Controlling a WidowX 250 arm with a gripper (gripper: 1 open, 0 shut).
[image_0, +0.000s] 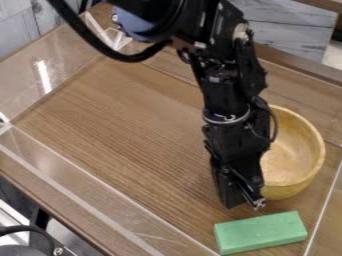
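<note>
My black gripper (238, 188) hangs low over the wooden tabletop, at the near-left side of a cream bowl (299, 152) and partly in front of it. A mint-green block (259, 232) lies just below the gripper, near the front right. The fingertips are dark and overlap, so whether anything is between them is unclear.
The left and middle of the wooden tabletop (100, 130) are clear. A clear edging runs along the left and front. Cables hang at the lower left corner.
</note>
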